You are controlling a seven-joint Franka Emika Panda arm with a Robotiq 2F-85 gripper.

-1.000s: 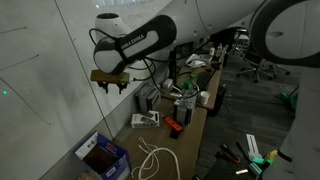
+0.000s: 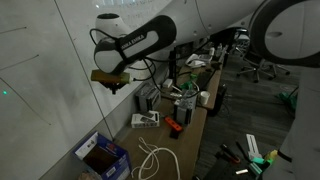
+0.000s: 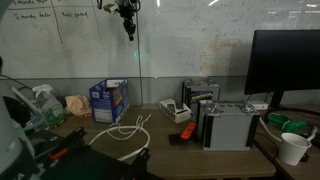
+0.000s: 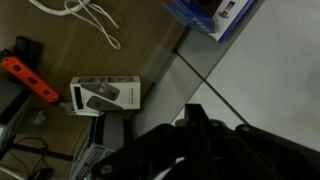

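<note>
High over the back of the desk, in front of the whiteboard, hangs my gripper (image 3: 131,37). Its dark fingers (image 4: 194,116) lie close together in the wrist view, shut with nothing showing between them. Nothing touches the gripper, and the desk things are well below it. A small white box (image 4: 105,94) with a picture on its face lies on the desk beneath. Left of it in the second exterior view stands an open blue box (image 3: 108,99). A white cable (image 3: 128,129) curls on the wood between them.
An orange-red tool (image 3: 184,134) lies in front of two grey cases (image 3: 229,129). Farther right are a white mug (image 3: 293,148) and a monitor (image 3: 285,68). The whiteboard (image 3: 200,45) closes off the back. Bare desk shows around the cable.
</note>
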